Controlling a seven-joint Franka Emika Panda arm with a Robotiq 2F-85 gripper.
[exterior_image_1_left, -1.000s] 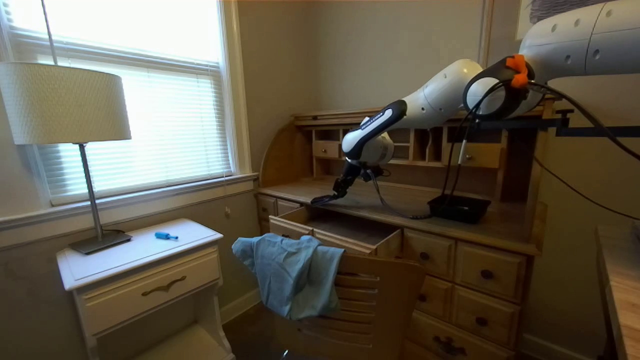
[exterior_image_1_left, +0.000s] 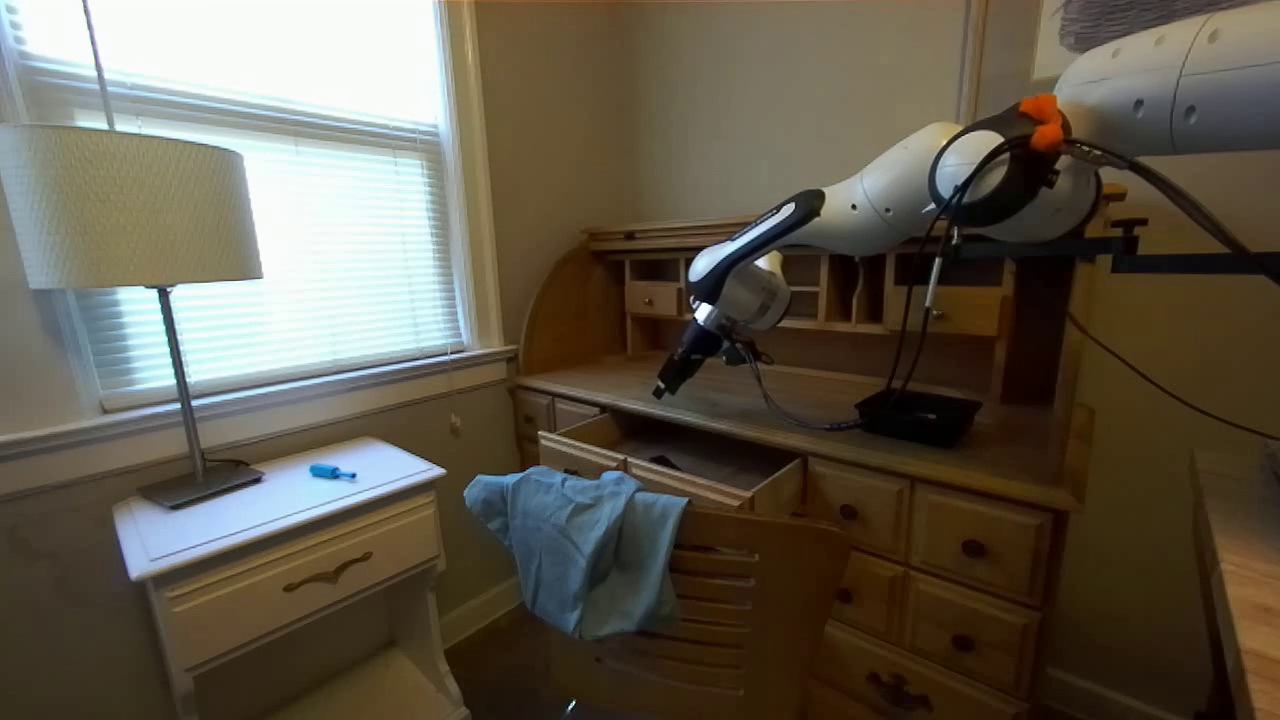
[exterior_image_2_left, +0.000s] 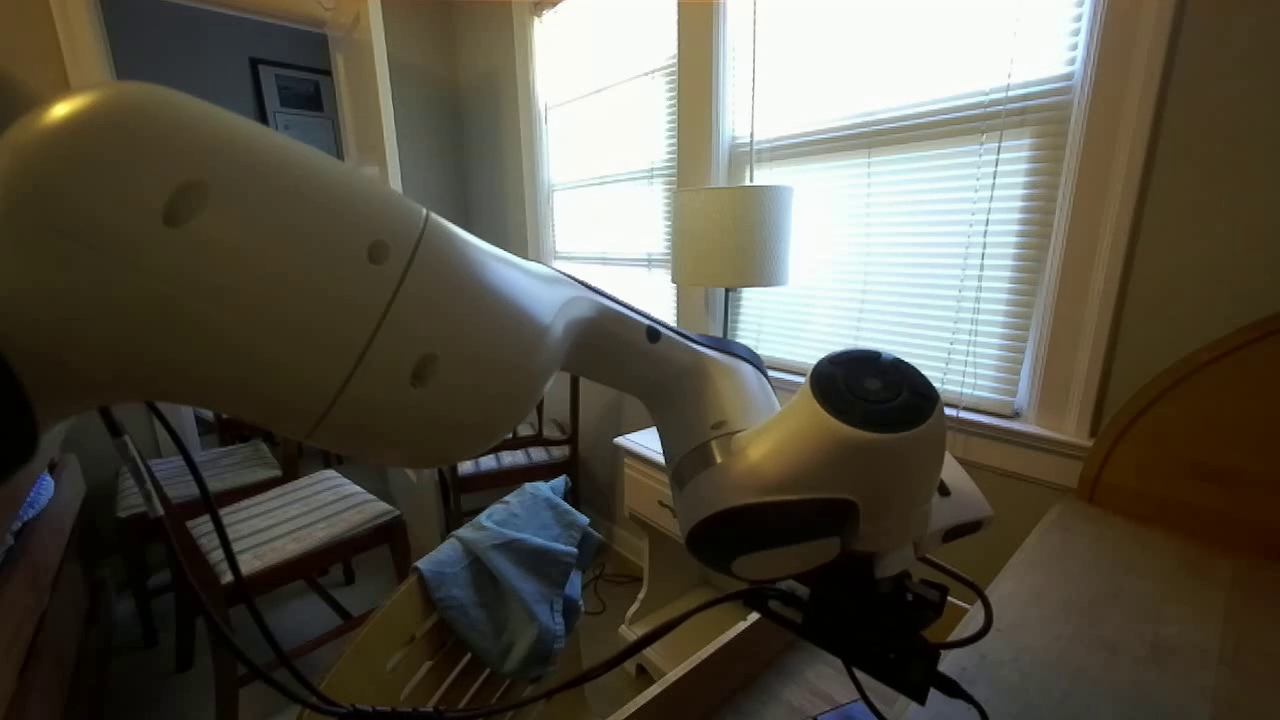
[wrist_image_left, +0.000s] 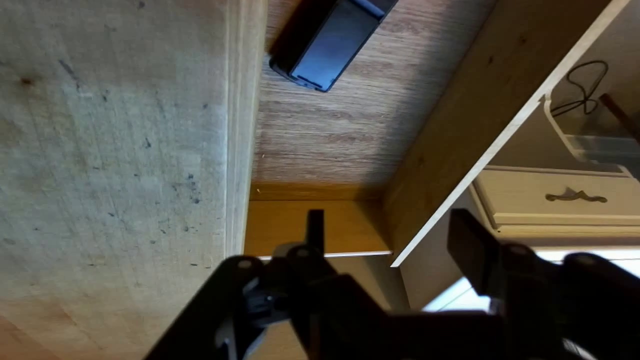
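A black, box-like object (wrist_image_left: 339, 45) with a shiny flat face lies on the floor of the pulled-out desk drawer (wrist_image_left: 318, 222). It shows as a small dark shape (exterior_image_1_left: 663, 462) in the first exterior view. Above the drawer, my gripper (exterior_image_1_left: 662, 391) points downward beside the desk top's edge. In the wrist view the two fingers of the gripper stand apart, nothing between them. The object is clear of them. In the second exterior view, the arm hides much of the drawer and the fingertips cannot be made out.
The wooden desk top (wrist_image_left: 120, 150) borders the drawer, with a black tray (exterior_image_1_left: 919, 416) on its right part. A chair draped with a blue cloth (exterior_image_1_left: 588, 546) stands before the drawer. A white side table (exterior_image_1_left: 384, 462) holds a lamp (exterior_image_1_left: 132, 204) and a small blue item (exterior_image_1_left: 331, 472).
One second ago the dark object hung at my gripper above the drawer's left side. Now it lies inside the drawer, released, and the gripper has shifted slightly, its fingers empty.
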